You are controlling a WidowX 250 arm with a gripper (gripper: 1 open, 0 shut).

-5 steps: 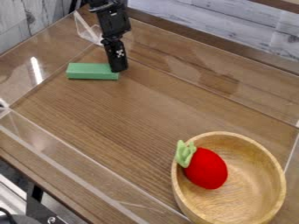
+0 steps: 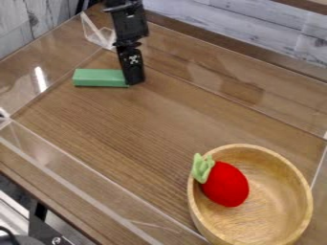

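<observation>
A black gripper (image 2: pixel 130 71) hangs at the upper left, its fingertips low at the right end of a flat green block (image 2: pixel 98 78) lying on the wooden table. The fingers are small and dark, and whether the block's end is between them is hard to see. A red strawberry-like plush with a green top (image 2: pixel 225 185) lies in a round wooden bowl (image 2: pixel 278 217) at the lower right.
The middle and back right of the wooden table (image 2: pixel 166 124) are clear. A pale plank surface runs along the back right, and the table's left edge shows at the lower left.
The gripper has shifted very slightly to the right and down beside the green block's end. The block, bowl and red plush look unmoved.
</observation>
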